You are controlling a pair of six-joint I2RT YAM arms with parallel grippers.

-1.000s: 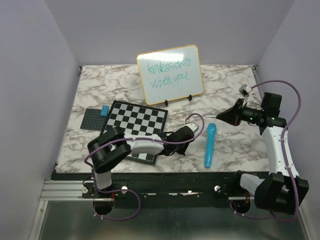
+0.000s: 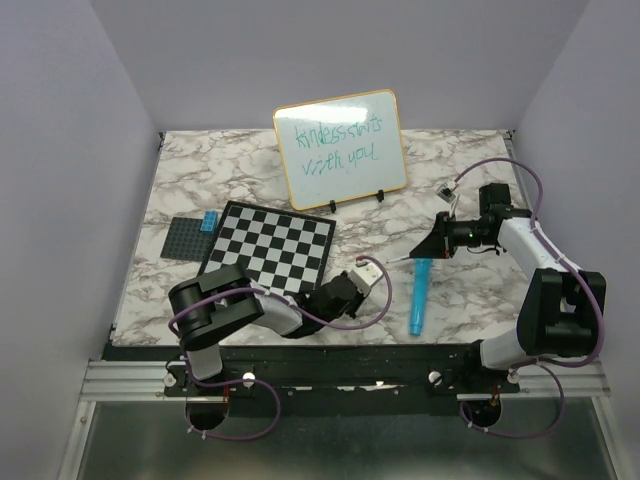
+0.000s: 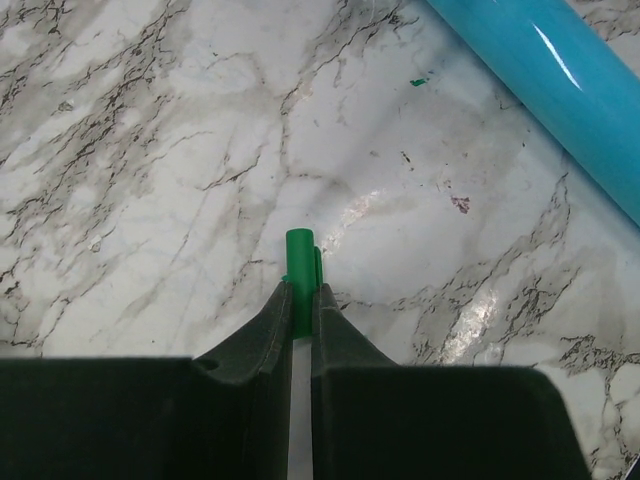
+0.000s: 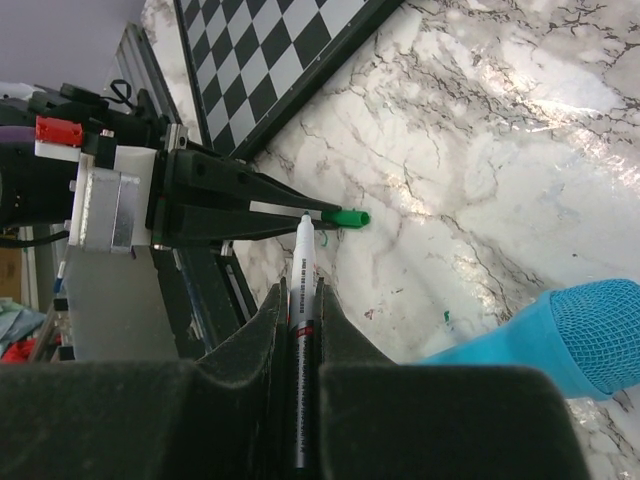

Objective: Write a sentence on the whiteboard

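The whiteboard (image 2: 340, 150) stands at the back with green handwriting, roughly "kindess starts with you". Low over the marble near the front, my left gripper has a green marker cap between its fingertips; the right wrist view shows the cap poking from them. My right gripper is shut on a white marker (image 4: 304, 260), whose pale tip points toward the left gripper and the cap. In the top view the right gripper (image 2: 430, 250) is right of the left one, above the blue cylinder.
A checkerboard (image 2: 265, 240) lies left of centre, with a dark mat (image 2: 185, 240) and small blue item (image 2: 209, 221) beside it. The blue cylinder with a mesh end (image 2: 418, 300) lies front right. Free marble is before the whiteboard.
Over the last second my right gripper moved left and slightly toward the front with the marker. My left gripper moved a little left.
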